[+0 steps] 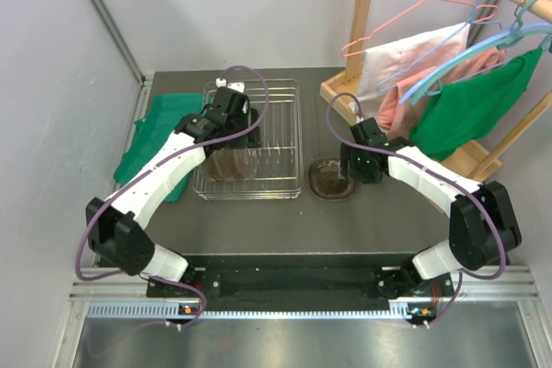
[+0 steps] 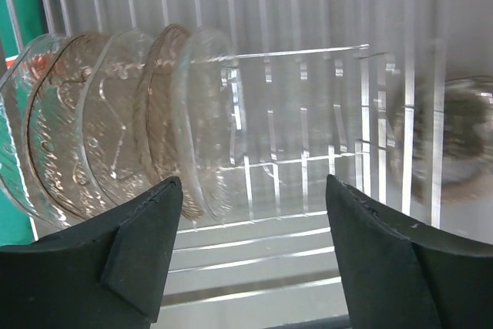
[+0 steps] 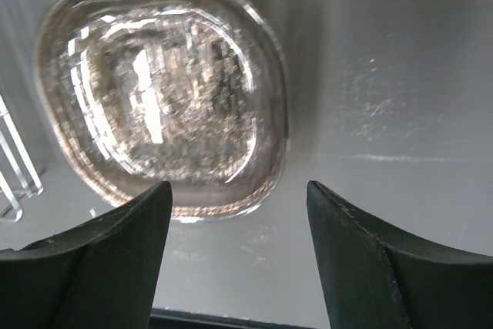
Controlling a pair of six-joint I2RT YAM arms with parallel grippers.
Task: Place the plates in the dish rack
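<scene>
Several clear and brownish glass plates (image 2: pixel 115 121) stand on edge, side by side, in the left part of the wire dish rack (image 1: pixel 289 140). My left gripper is over the rack with its fingers apart; the rightmost upright plate (image 2: pixel 202 125) lies just ahead of its left finger, and the gap holds nothing I can make out. One brownish glass plate (image 3: pixel 166 98) lies flat on the dark table, right of the rack. Above that plate's near right edge, my right gripper is open and empty.
A green cloth (image 1: pixel 147 140) lies left of the rack. At the back right, a wooden stand (image 1: pixel 358 32) carries hangers and hanging cloths close to the right arm. The table front is clear.
</scene>
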